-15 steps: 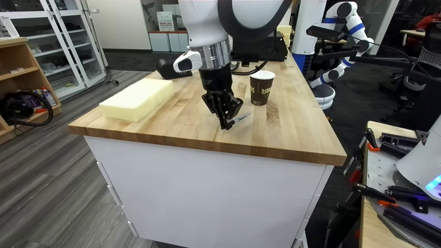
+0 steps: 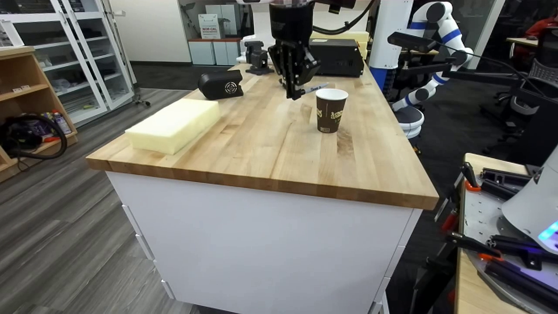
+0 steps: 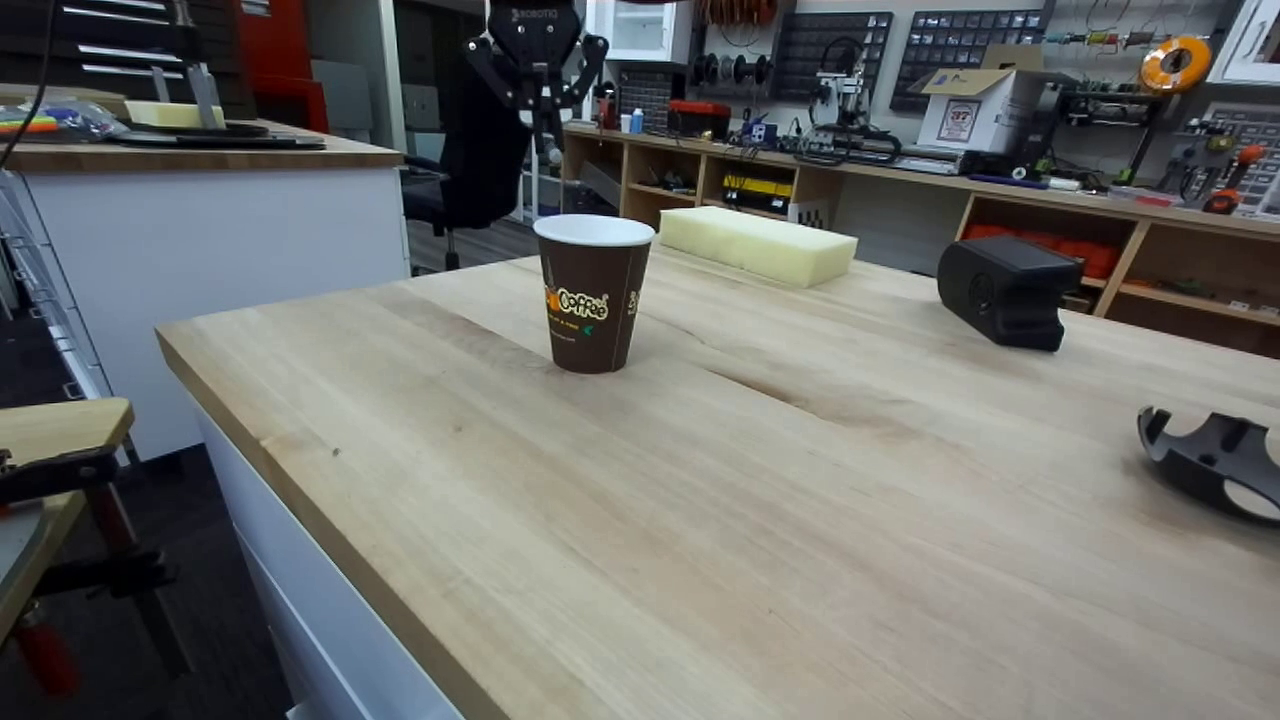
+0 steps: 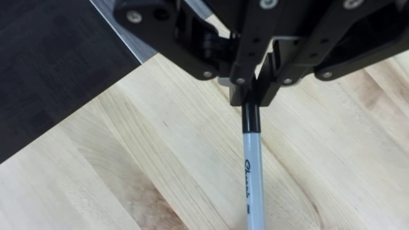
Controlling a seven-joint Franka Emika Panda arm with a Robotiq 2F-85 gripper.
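Note:
My gripper is shut on the black end of a grey marker [image 4: 253, 172], whose body sticks out away from the fingers. In exterior view 1 the gripper [image 2: 294, 95] is raised above the wooden table, and the marker [image 2: 317, 88] points sideways towards the cup. A brown paper coffee cup [image 2: 330, 112] with a white rim stands upright on the table, to the right of the gripper. Exterior view 2 shows the gripper [image 3: 549, 154] above and behind the cup [image 3: 594, 300]; the marker is hard to make out there.
A pale yellow foam block [image 2: 175, 125] lies at the table's left. Beyond it sits a black rounded object [image 2: 220, 84], and a black box [image 2: 337, 56] is at the back. A black curved part [image 3: 1218, 462] rests at the right in exterior view 2. The table's front is clear.
My gripper has risen from low over the front of the table, carrying the marker up with it. The cup and foam block have stayed put.

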